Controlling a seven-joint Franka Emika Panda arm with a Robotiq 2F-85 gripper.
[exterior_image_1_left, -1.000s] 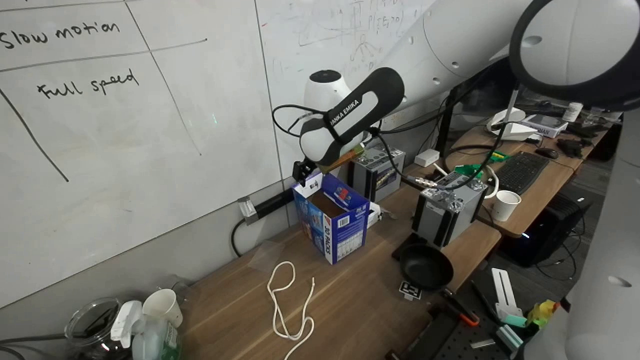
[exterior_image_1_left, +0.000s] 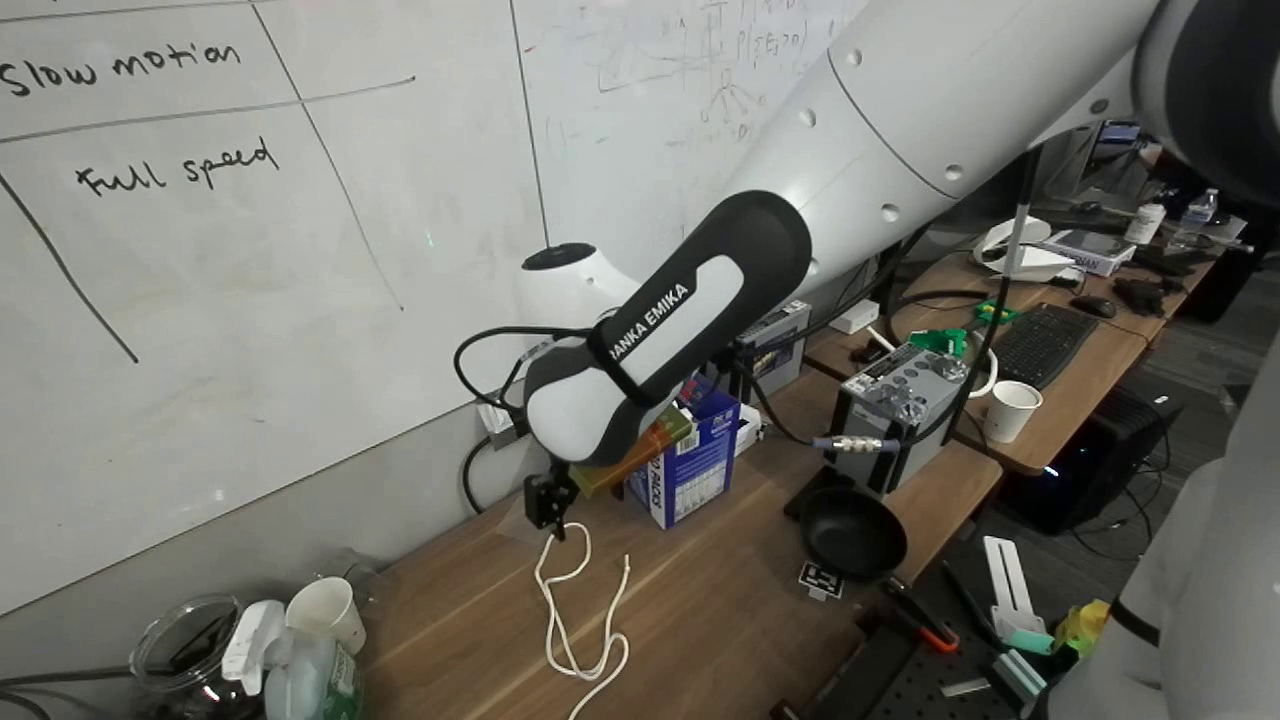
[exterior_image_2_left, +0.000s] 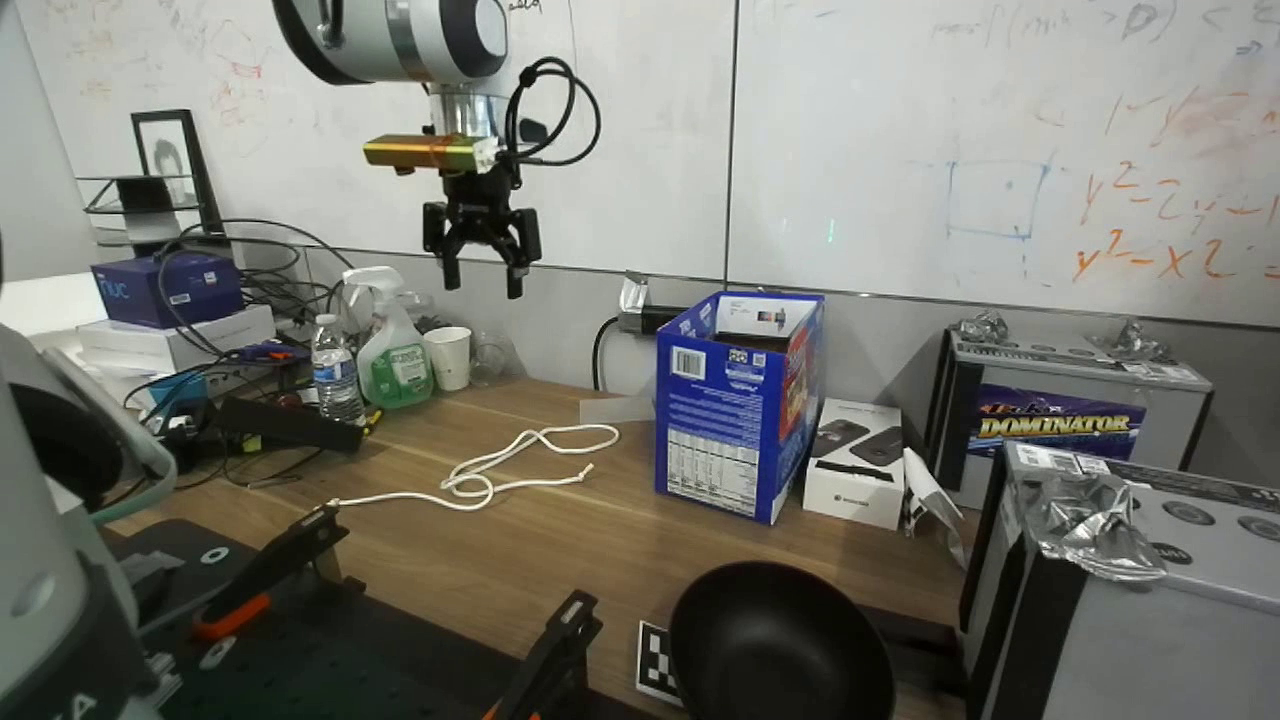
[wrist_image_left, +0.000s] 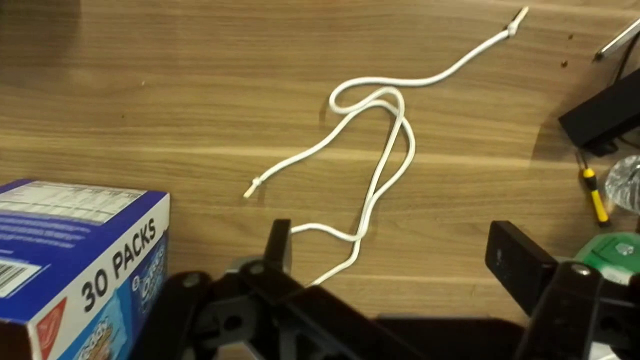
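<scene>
A white rope (wrist_image_left: 384, 162) lies in loose bends on the wooden table, with small knots near two of its ends. In exterior view 2 the rope (exterior_image_2_left: 510, 450) rests left of the blue snack box. My gripper (exterior_image_2_left: 483, 286) hangs well above the table, fingers pointing down and spread wide with nothing between them. From the wrist, the gripper frames the rope's lower strands; its left finger partly covers one strand. Exterior view 1 has the gripper (exterior_image_1_left: 549, 528) over the rope's wall-side end (exterior_image_1_left: 576, 528).
An open blue box (exterior_image_2_left: 720, 420) stands right of the rope, a black pan (exterior_image_2_left: 774, 648) nearer the front. Along the left are a spray bottle (exterior_image_2_left: 393, 360), a paper cup (exterior_image_2_left: 449, 358) and a water bottle (exterior_image_2_left: 336, 372). Bare tabletop surrounds the rope.
In exterior view 1 my arm has swung left and lower, from above the blue box to above the rope; it now hides part of the box. The rope has not moved.
</scene>
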